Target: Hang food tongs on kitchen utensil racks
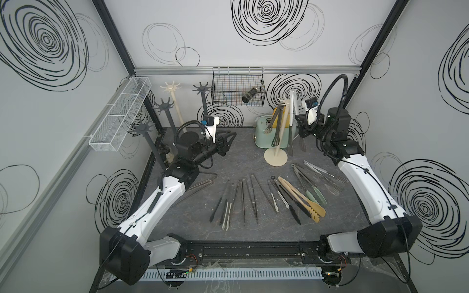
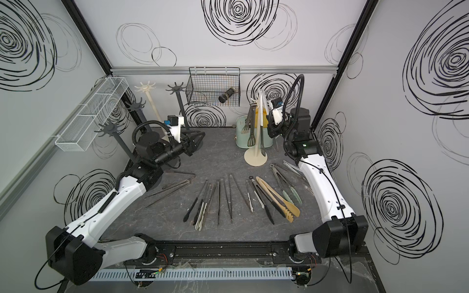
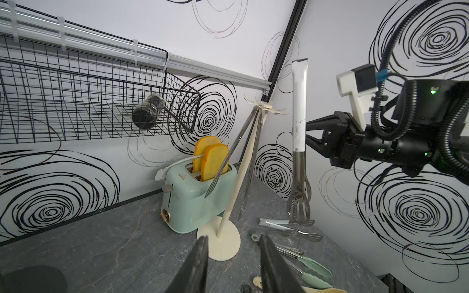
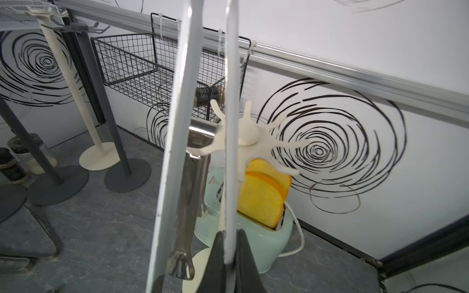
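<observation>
A pair of white-and-steel tongs [image 3: 299,107] hangs upright from my right gripper, head downward. In the right wrist view, one thin arm of the tongs [image 4: 230,146] passes between the shut fingers. Behind it, the cream rack [image 4: 244,136] spreads its hooks, with steel tongs [image 4: 193,185] hanging on one of them; the held tongs overlap the rack in this view, and I cannot tell whether they touch it. My left gripper [image 1: 231,136] hovers left of the rack, and the left wrist view shows its fingers [image 3: 195,266] apart with nothing between them.
A mint toaster [image 1: 266,136] stands behind the cream rack. Several tongs lie across the front table, including wooden-looking ones [image 1: 298,195]. Dark racks [image 1: 166,114] stand at the back left. A black wire basket [image 1: 227,92] hangs on the back wall.
</observation>
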